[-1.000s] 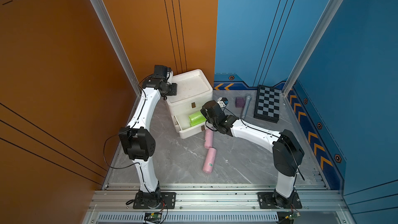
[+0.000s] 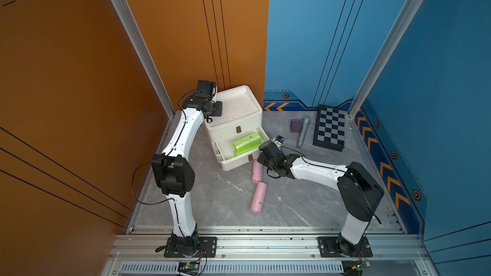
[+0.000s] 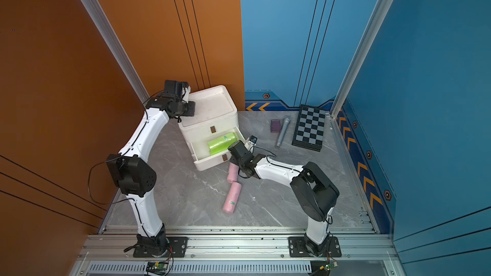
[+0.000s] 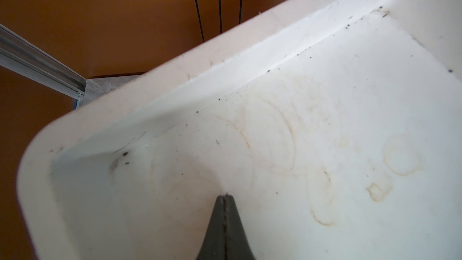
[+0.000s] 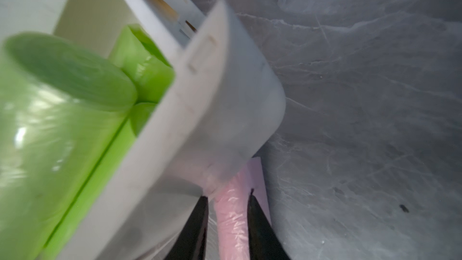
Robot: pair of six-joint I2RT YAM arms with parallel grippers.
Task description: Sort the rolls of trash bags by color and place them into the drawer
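The white unit's lower drawer (image 2: 225, 162) is pulled out with green rolls (image 2: 245, 143) (image 5: 57, 144) inside. Two pink rolls (image 2: 258, 197) (image 3: 232, 172) lie on the table before it. My left gripper is shut, nothing visible between its fingers, above the unit's recessed lid (image 4: 308, 139). My right gripper is just outside the drawer's right front corner, above the farther pink roll. That roll shows between the slightly parted fingers in the right wrist view; whether they grip it I cannot tell.
A purple cube (image 2: 295, 125), a grey cylinder (image 2: 303, 131) and a checkerboard (image 2: 330, 126) stand at the back right. The table's front and right-centre have bare space around the rolls and arm.
My right gripper has moved right and down from over the drawer to its outer corner, uncovering more green roll. My left gripper has shifted slightly right over the lid.
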